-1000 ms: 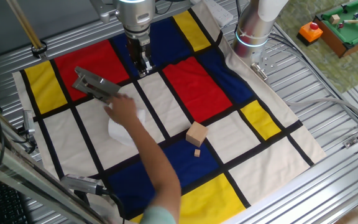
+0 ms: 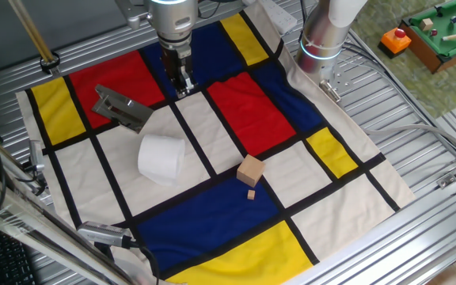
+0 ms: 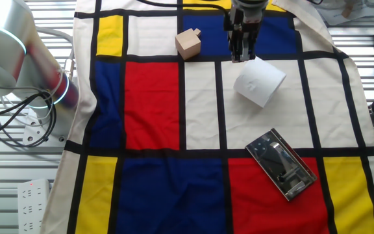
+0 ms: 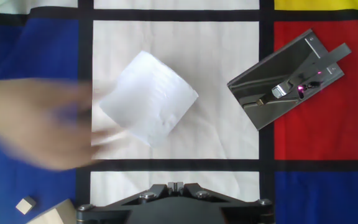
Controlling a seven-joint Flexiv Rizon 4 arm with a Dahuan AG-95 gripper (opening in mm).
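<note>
A white paper roll (image 2: 161, 159) lies on its side on a white patch of the patterned cloth. Beside it, on the red-and-white border, is a dark shiny metal tape dispenser-like holder (image 4: 288, 79) with an upright arm. My gripper hangs above the cloth, its fingertips together at the bottom of the wrist view, nothing visible between them; it also shows in exterior view 1 (image 2: 185, 92). The roll is apart from it. In the wrist view a blurred human hand (image 4: 48, 124) withdraws from the roll's left side.
A wooden cube (image 2: 250, 170) and a tiny wooden block (image 2: 251, 194) sit close together on the cloth. The robot's base column (image 2: 323, 47) stands at the back right, with a power strip (image 3: 34, 207) near it. Much of the coloured cloth is bare.
In exterior view 1 a person's arm that reached over the roll and holder has withdrawn toward the front and out of view. The arm, roll and blocks look unmoved.
</note>
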